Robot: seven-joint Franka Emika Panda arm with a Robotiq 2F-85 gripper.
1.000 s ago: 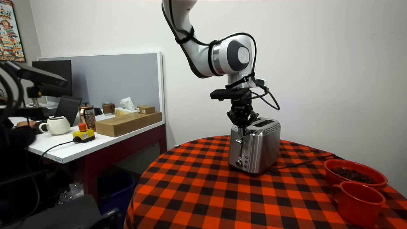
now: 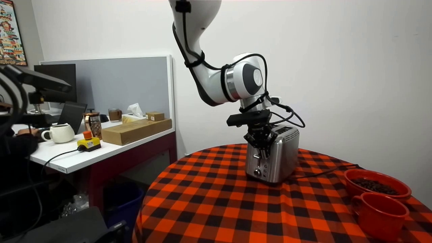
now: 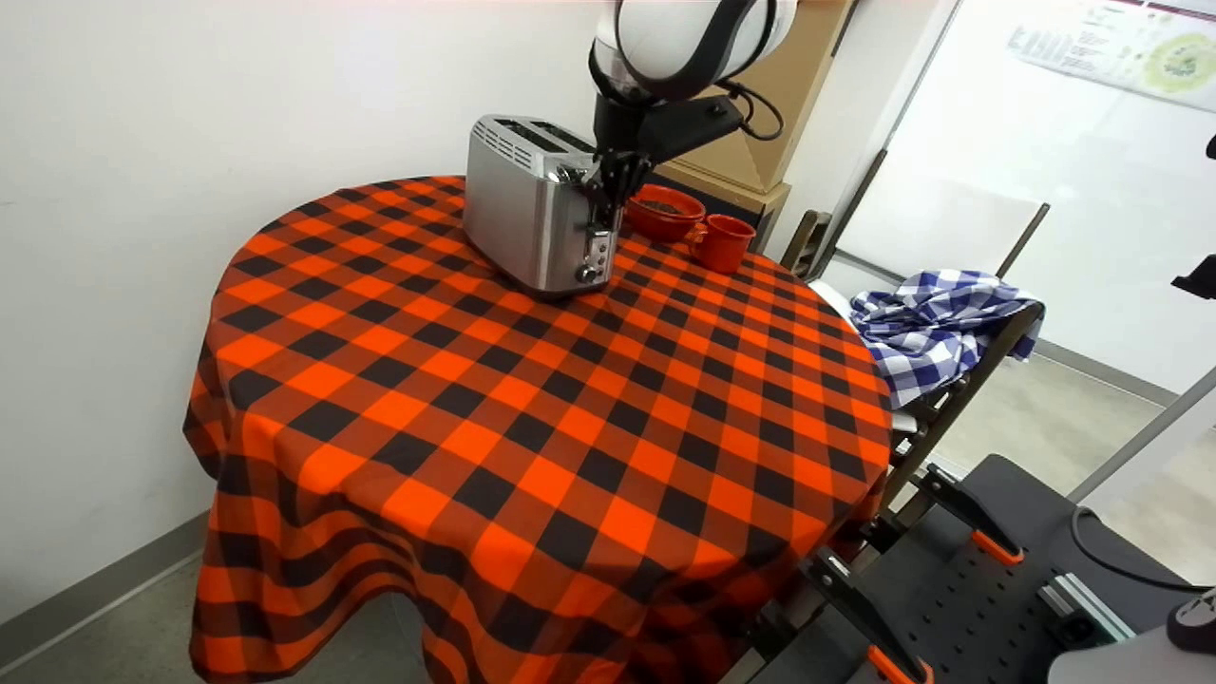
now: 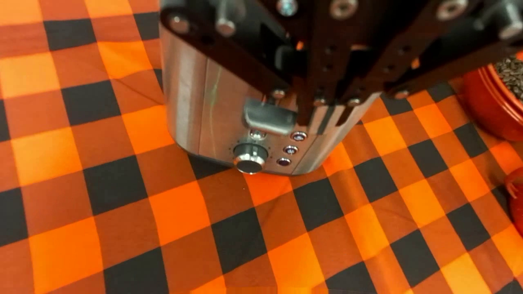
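Observation:
A silver two-slot toaster [image 2: 286, 152] stands upright on the checked cloth. On its front face are a grey lever [image 4: 269, 117], a round dial [image 4: 251, 157] and small round buttons [image 4: 290, 150]. The lever sits low on its track, a short way above the dial. My gripper [image 2: 265, 154] points downward in front of that face, shut, with nothing visible between its fingers. In the wrist view, its fingertips are just right of the lever, close to the buttons. Whether they touch the lever or the toaster I cannot tell.
A red bowl of dark beans [image 2: 374, 186] and a red mug [image 2: 382, 216] stand toward the table's right edge. The toaster's dark cord [image 2: 328, 171] runs behind it to the right. Much of the checked tablecloth [image 3: 536, 433] in front is clear.
My arm and gripper have come down along the toaster's front. The lever is lower than before, nearer the dial. The toaster has shifted slightly to the right in exterior view 1.

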